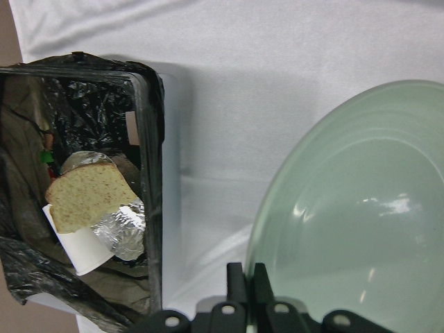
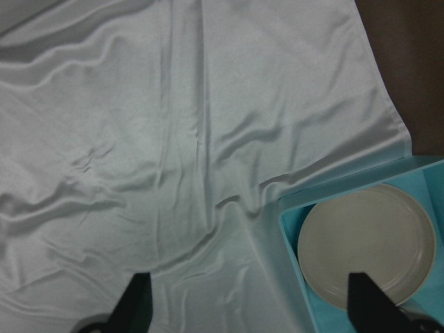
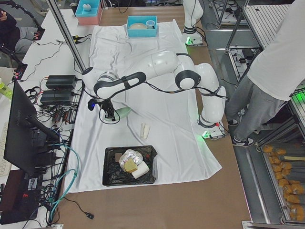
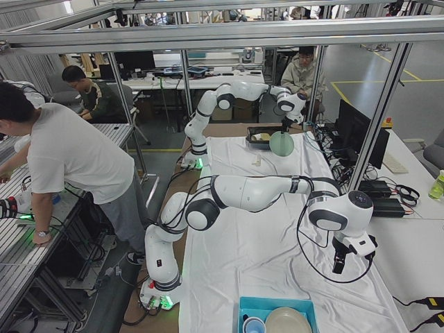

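Observation:
My left gripper is shut on the rim of a pale green plate, held over the white cloth beside a black bin lined with a bag. In the bin lie a bread slice, crumpled foil and a white cup. My right gripper is open over the cloth, beside a blue tray holding a beige plate and a cup.
A small pale item lies mid-cloth. A monitor, cables and metal posts line one side; a person stands on the other. Much of the cloth is clear.

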